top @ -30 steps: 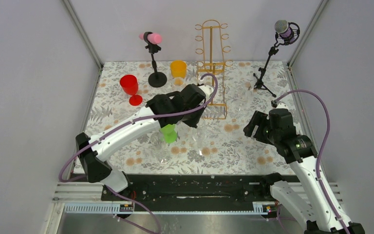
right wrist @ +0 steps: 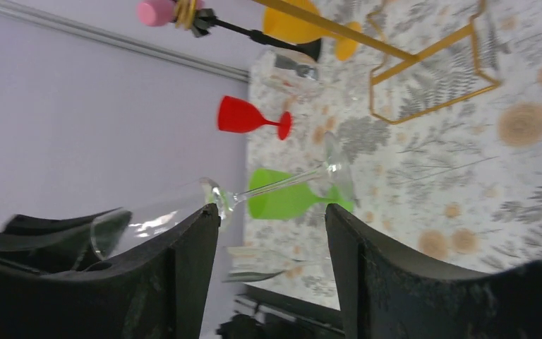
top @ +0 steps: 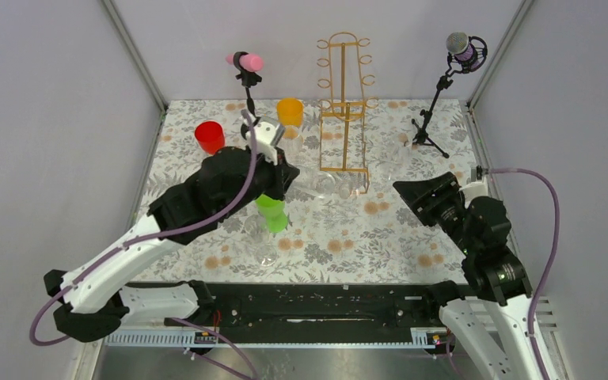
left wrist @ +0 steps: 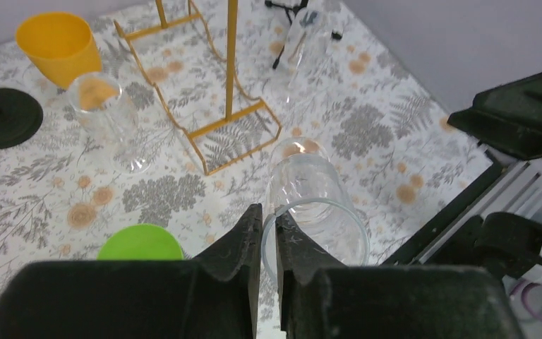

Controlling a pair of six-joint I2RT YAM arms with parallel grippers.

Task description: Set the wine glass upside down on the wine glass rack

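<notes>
My left gripper is shut on the rim of a clear wine glass (left wrist: 303, 180). The glass is held in the air on its side; in the top view its bowl (top: 314, 183) is by the fingers and its foot points right, in front of the gold rack (top: 343, 79). From the right wrist, the glass's stem (right wrist: 275, 186) and foot (right wrist: 338, 168) appear beyond the parted fingers of my right gripper. That gripper is partly open, apart from the glass, over the table's right side.
Red (top: 209, 137), orange (top: 290, 112) and green (left wrist: 141, 244) cups stand around the left arm. Other clear glasses (left wrist: 106, 116) are on the patterned table. Stands with a pink head (top: 250, 62) and a microphone (top: 458, 44) rise at the back. The table's front right is clear.
My left gripper has moved left and turned, swinging the glass from below it to sideways, foot toward the right. My right gripper has tilted and shifted slightly.
</notes>
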